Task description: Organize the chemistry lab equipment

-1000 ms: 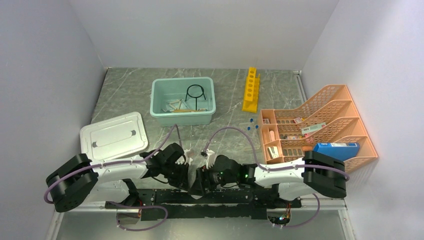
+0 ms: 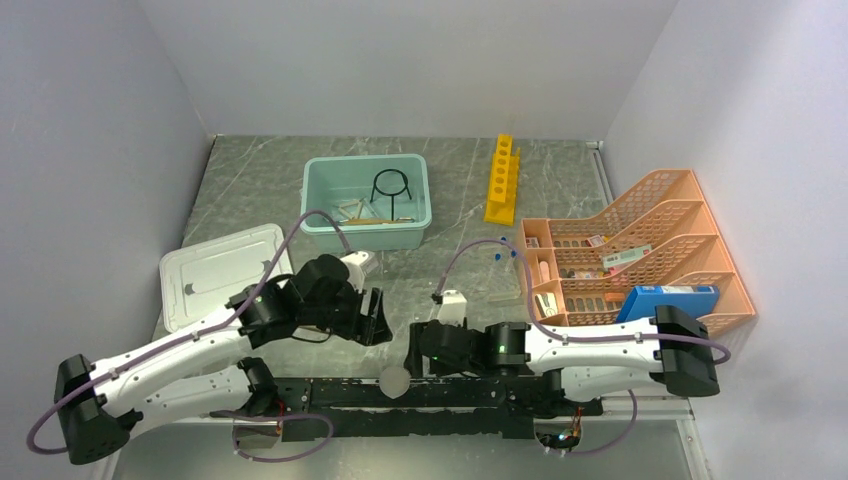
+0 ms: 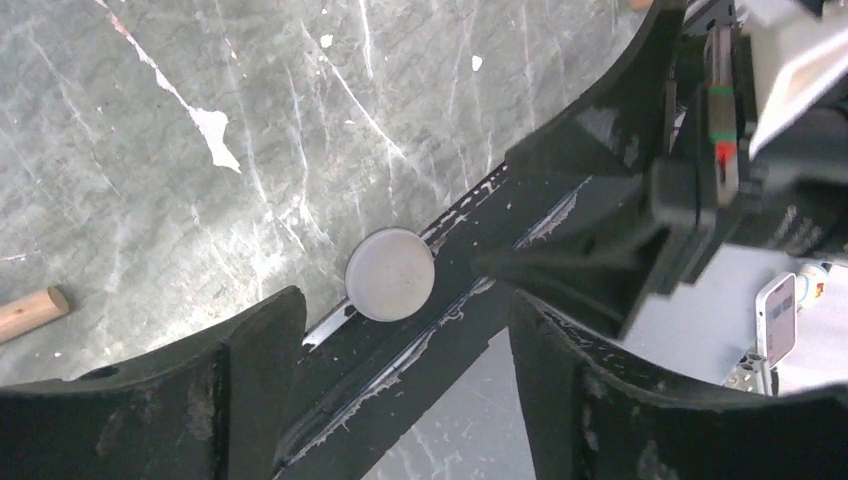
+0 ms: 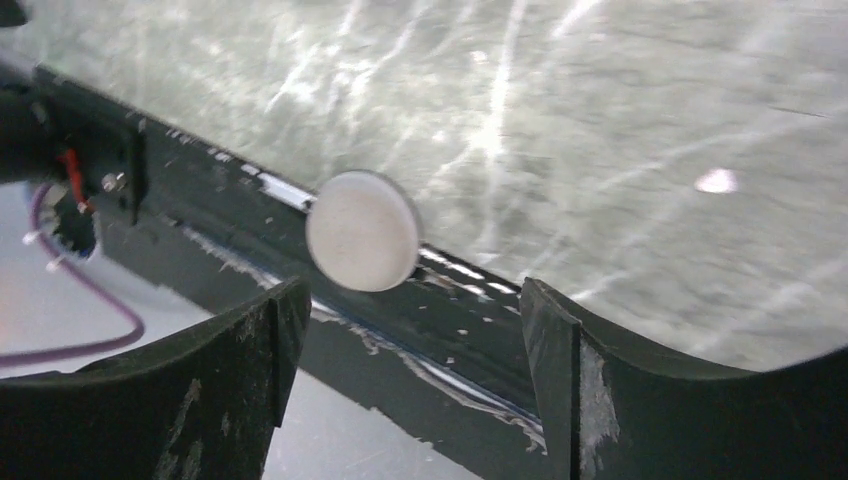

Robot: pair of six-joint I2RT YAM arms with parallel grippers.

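Note:
A white round disc lies on the black front edge of the worktop, also seen in both wrist views. My left gripper is raised above and left of it, open with nothing between its fingers. My right gripper is just above and right of the disc, open and empty. The teal bin holds a ring stand and tools. A yellow tube rack stands at back right.
A white lid lies left. A salmon organizer with a blue box stands right, with small tubes beside it. A wooden cylinder shows in the left wrist view. The back worktop has free room.
My left arm has risen and moved back from the disc. My right gripper has shifted slightly right, away from the disc, which shows more now.

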